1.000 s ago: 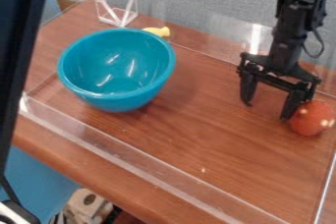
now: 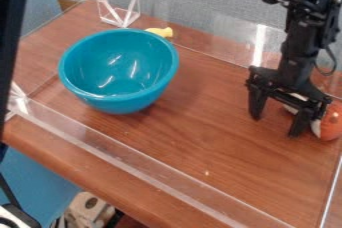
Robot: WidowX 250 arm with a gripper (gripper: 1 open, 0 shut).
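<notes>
The black gripper [image 2: 277,119] hangs low over the wooden table [image 2: 201,172] at the right, its two fingers apart and pointing down. An orange-red round object [image 2: 330,126] lies at the right edge, partly behind the gripper's right finger; whether they touch I cannot tell. A turquoise bowl [image 2: 118,69] stands at the left of the table.
A small yellow object [image 2: 162,32] lies behind the bowl, near a white frame-like rack [image 2: 116,12]. Clear low walls run along the table's edges. The middle and front of the table are bare.
The gripper has moved right and slightly down, toward the orange-red object, which it now partly covers in this view.
</notes>
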